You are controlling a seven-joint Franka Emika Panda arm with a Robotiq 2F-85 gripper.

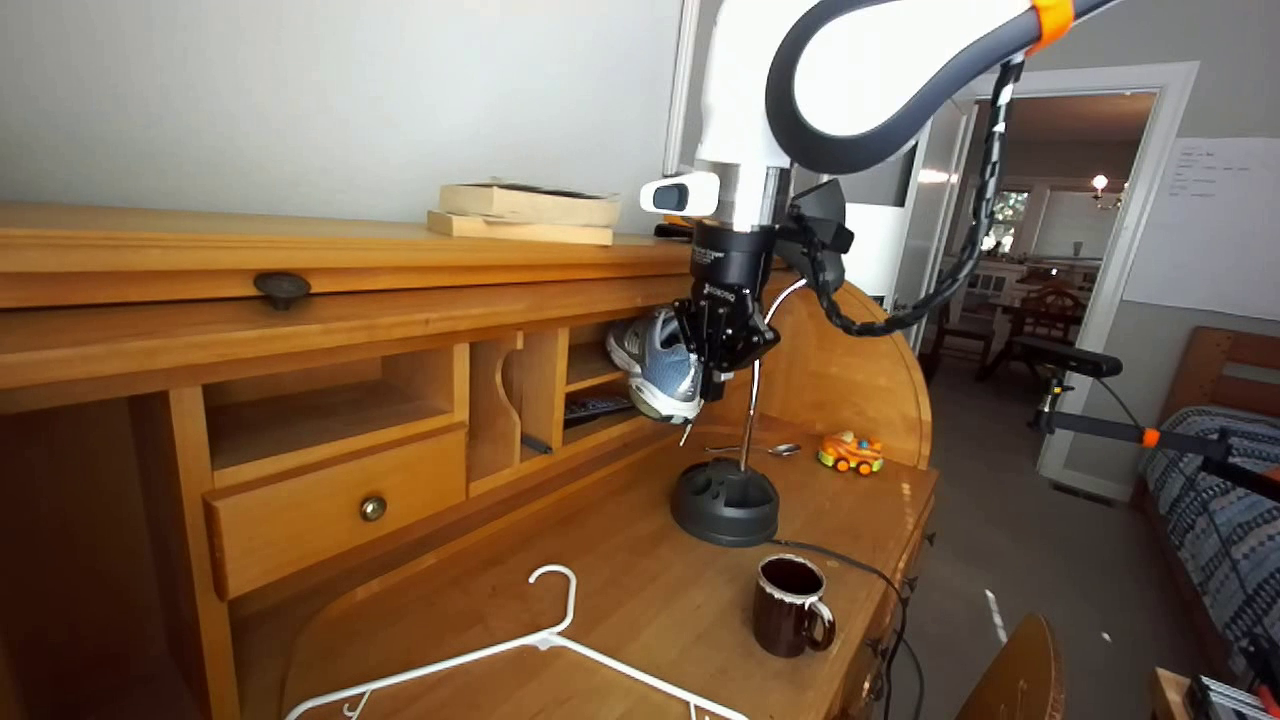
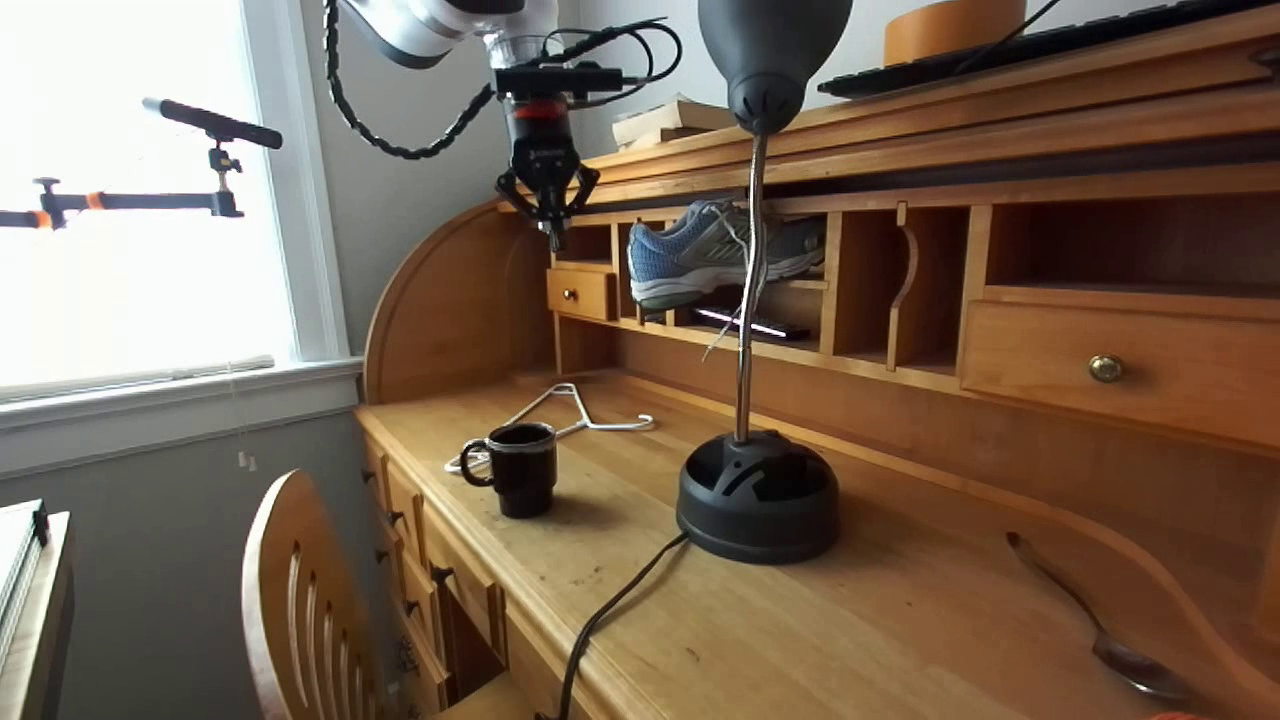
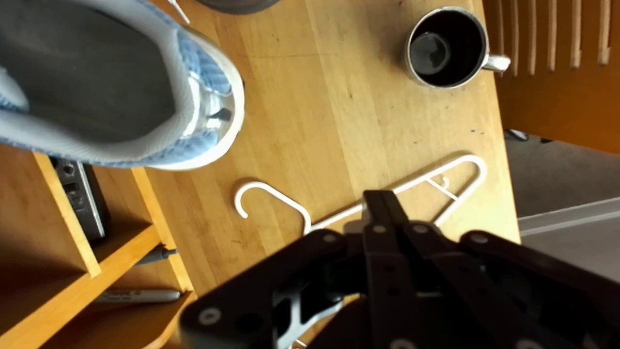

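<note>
A blue and grey running shoe (image 2: 684, 252) sits in an upper cubby of the desk, its heel sticking out past the shelf front. High above the desk, my gripper (image 2: 554, 240) hangs apart from the shoe, on its left in exterior view 2. Its fingers are closed together and nothing shows between them. From the wrist, the shoe (image 3: 200, 87) fills the upper left. Below the fingertips, a white hanger (image 3: 277, 195) lies on the desktop. In exterior view 1 the gripper (image 1: 714, 390) overlaps the right edge of the shoe (image 1: 663, 360).
A dark mug (image 2: 524, 468) stands near the desk's front edge. The black lamp (image 2: 758, 504) rises in front of the shelves, its cord trailing over the edge. A spoon (image 2: 1116, 648) and an orange toy car (image 1: 851, 452) lie farther along. Bare desktop separates mug and hanger.
</note>
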